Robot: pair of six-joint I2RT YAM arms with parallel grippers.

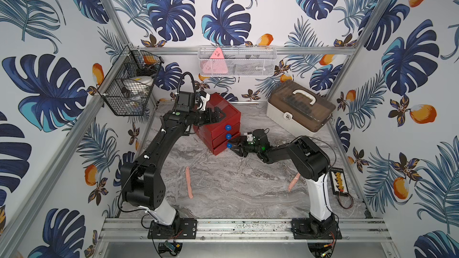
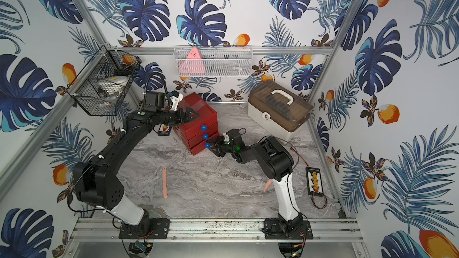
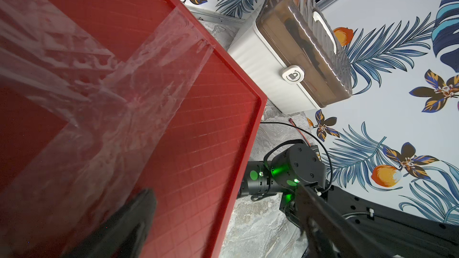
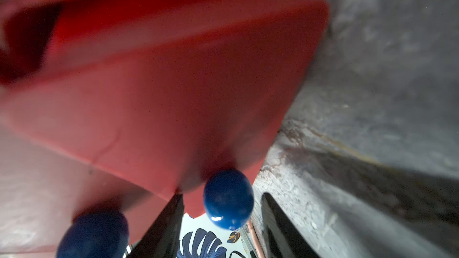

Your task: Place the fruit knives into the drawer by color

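The red cabinet (image 1: 206,136) has three drawers with blue knobs. My left gripper (image 1: 213,116) is over its top, open, with the red top beneath in the left wrist view. My right gripper has its fingers on either side of the bottom drawer's blue knob (image 4: 228,196), part open; whether they touch it is unclear. Another blue knob (image 4: 93,236) is beside it in the right wrist view. Two pinkish knife-like items lie on the marble table: one at left (image 1: 188,181), one at right (image 1: 294,181).
A brown-lidded storage box (image 1: 298,110) stands at back right. Wire baskets (image 1: 129,93) hang at left and back. A small tray with colored items (image 1: 339,181) lies at far right. The table's front middle is clear.
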